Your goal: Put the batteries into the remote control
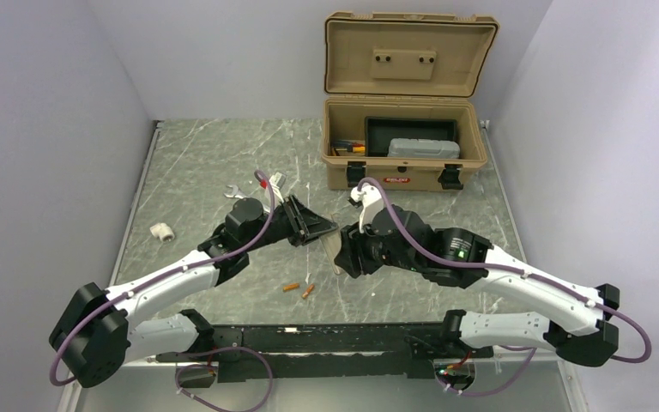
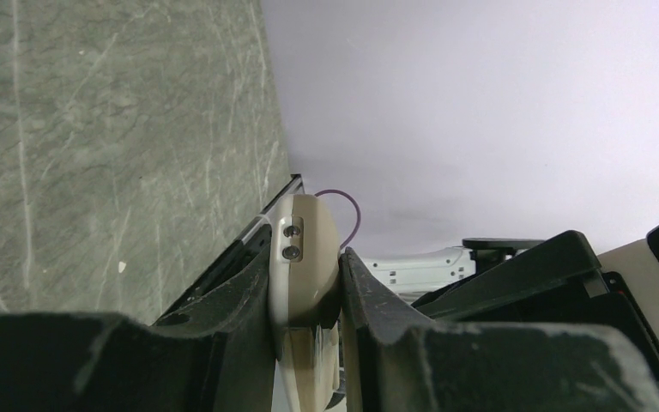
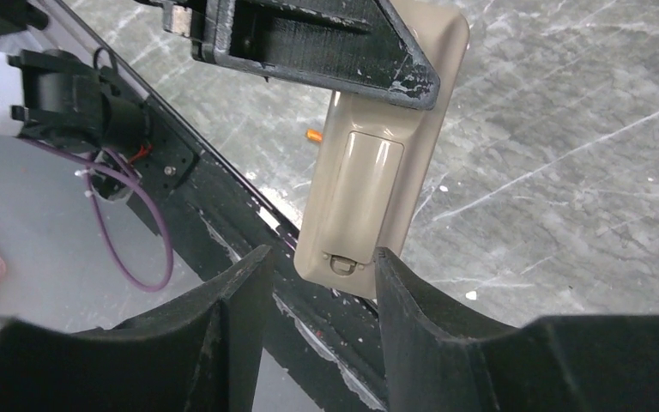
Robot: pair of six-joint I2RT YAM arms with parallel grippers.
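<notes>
A beige remote control (image 1: 330, 251) (image 2: 302, 257) (image 3: 425, 172) hangs over the table, my left gripper (image 1: 326, 225) shut on its upper end. In the right wrist view its back faces me, with the battery cover (image 3: 365, 193) in place and its latch at the lower end. My right gripper (image 1: 353, 257) stands open at that lower end, its fingertips near the latch. Two orange batteries (image 1: 291, 287) (image 1: 308, 291) lie on the table below; one shows partly behind the remote in the right wrist view.
An open tan case (image 1: 403, 172) holding a tray and a grey box stands at the back right. A wrench (image 1: 233, 190) and a white fitting (image 1: 162, 233) lie on the left. The front edge of the table (image 1: 347, 335) runs below the arms.
</notes>
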